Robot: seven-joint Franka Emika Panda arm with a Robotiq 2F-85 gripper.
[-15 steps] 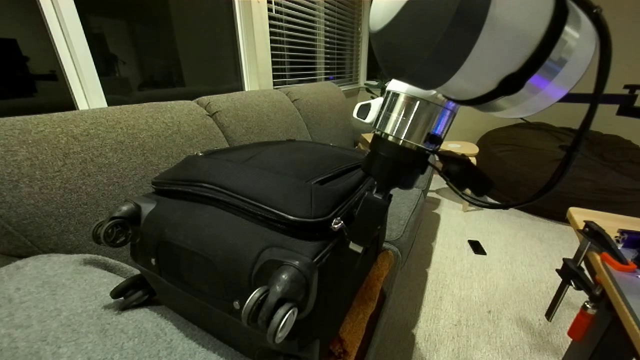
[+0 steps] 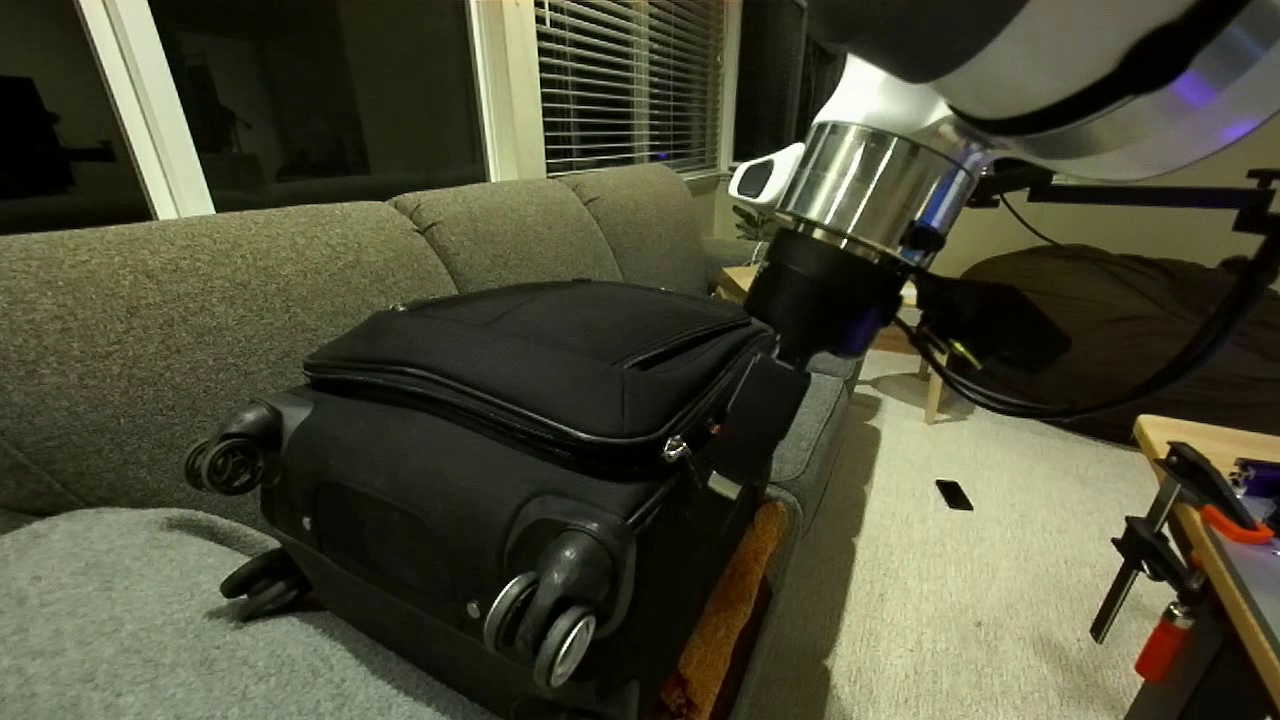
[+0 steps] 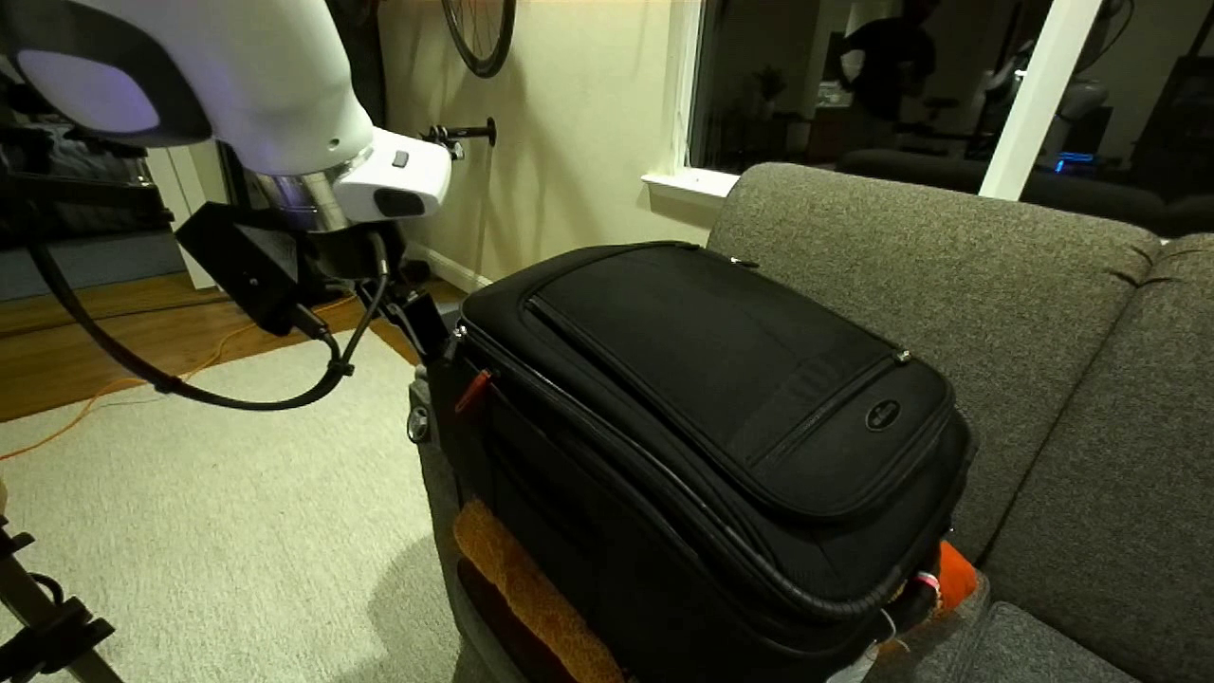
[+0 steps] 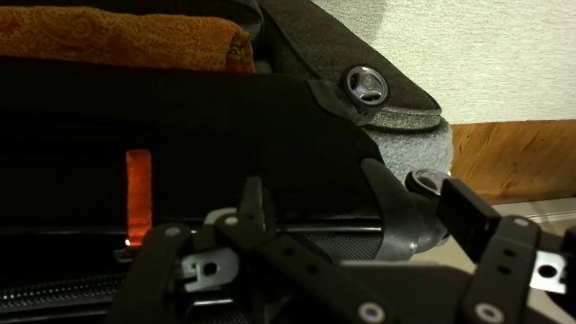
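A black suitcase lies on its back on the grey couch, front pocket side up and wheels toward exterior view 1. My gripper is open at the side of the suitcase near its wheeled end. Its two fingers stand wide apart in the wrist view, with no object gripped between them. A red zipper tab hangs on the suitcase side, left of the near finger and apart from it. That tab also shows in exterior view 2, close to the gripper. A metal zipper pull sits at the suitcase corner.
An orange patterned cloth lies beneath the suitcase edge. The couch backrest rises behind. Clamps hold onto a table at the right. Open carpet with a phone lies between couch and table.
The forearm and wrist have shifted right and slightly up in exterior view 1, and the hand is tilted more. The fingers remain by the suitcase side. The suitcase has not visibly moved.
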